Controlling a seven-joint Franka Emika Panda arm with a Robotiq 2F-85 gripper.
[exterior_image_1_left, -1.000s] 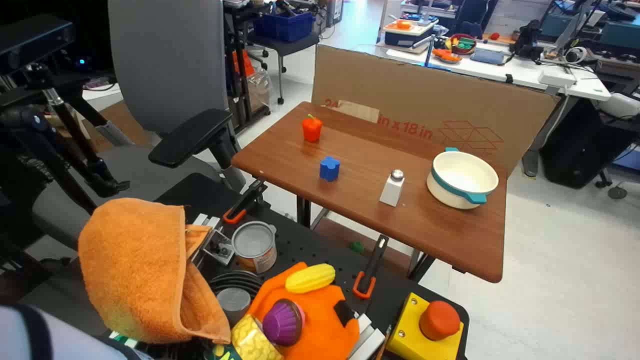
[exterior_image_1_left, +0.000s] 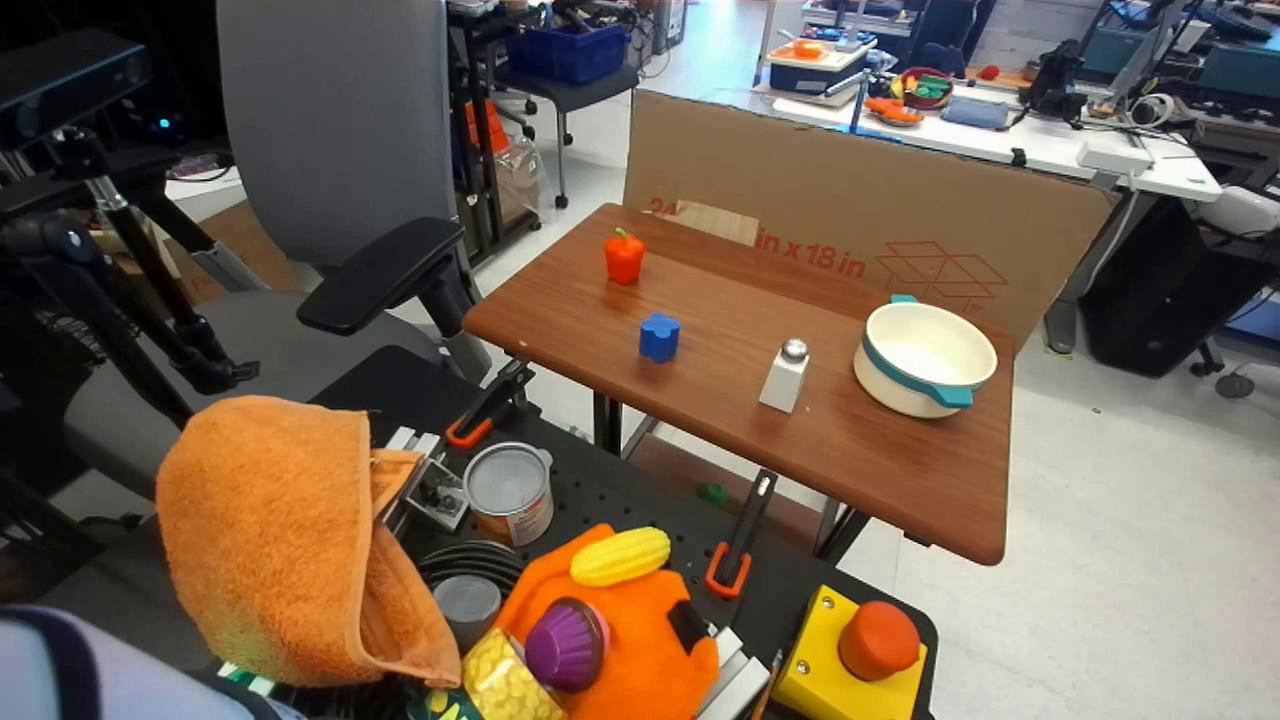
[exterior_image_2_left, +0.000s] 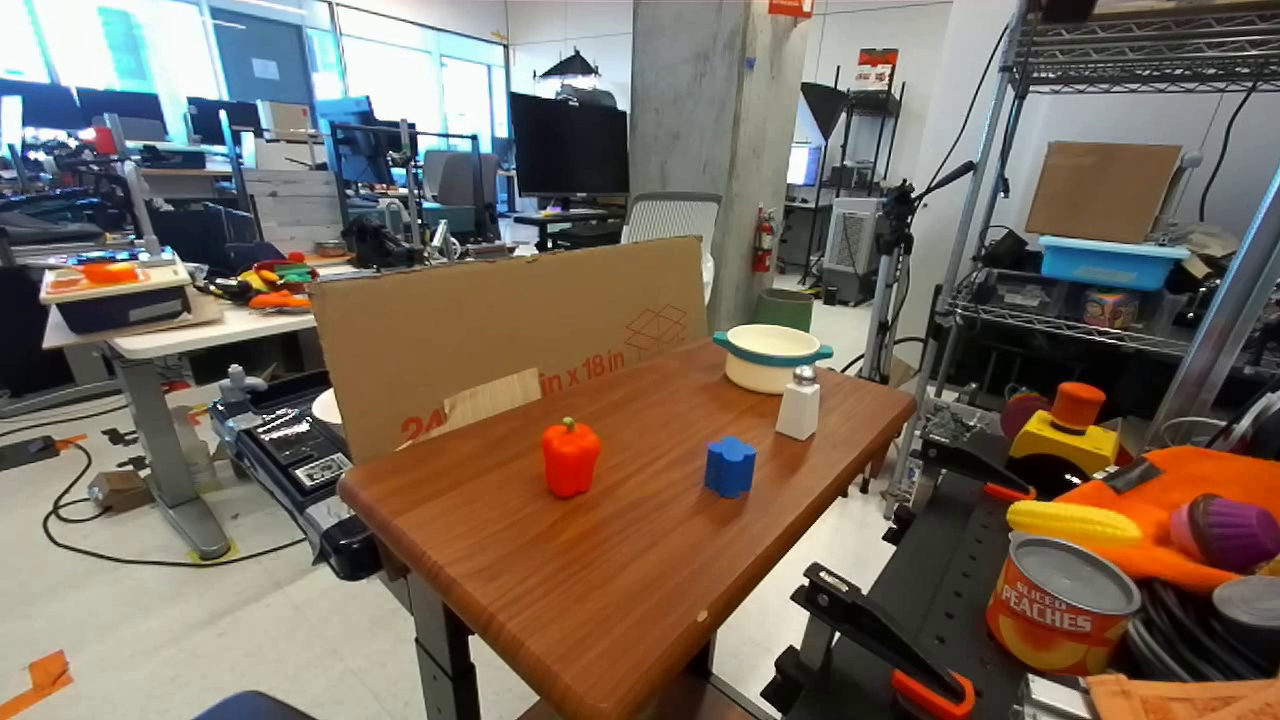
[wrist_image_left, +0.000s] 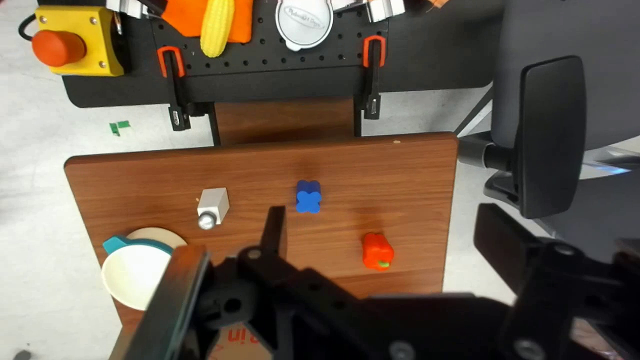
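My gripper is open in the wrist view, its two dark fingers wide apart and nothing held between them. It hangs high over the wooden table (exterior_image_1_left: 720, 342). An orange-red bell pepper (exterior_image_2_left: 570, 457) stands toward the far left of the table in exterior view 1. Nearer the table's middle is a blue flower-shaped block (exterior_image_1_left: 659, 338). The white shaker with a silver top (exterior_image_1_left: 785, 377) stands upright between that block and a cream pot with teal handles (exterior_image_1_left: 924, 360). The pot looks empty. Neither exterior view shows the gripper.
A cardboard panel (exterior_image_1_left: 840, 192) walls the table's back edge. Beside the front edge runs a black bench with clamps, a peach can (exterior_image_2_left: 1063, 604), a yellow corn (exterior_image_1_left: 620, 557) and a red stop button (exterior_image_1_left: 879, 638). The table between the objects is bare.
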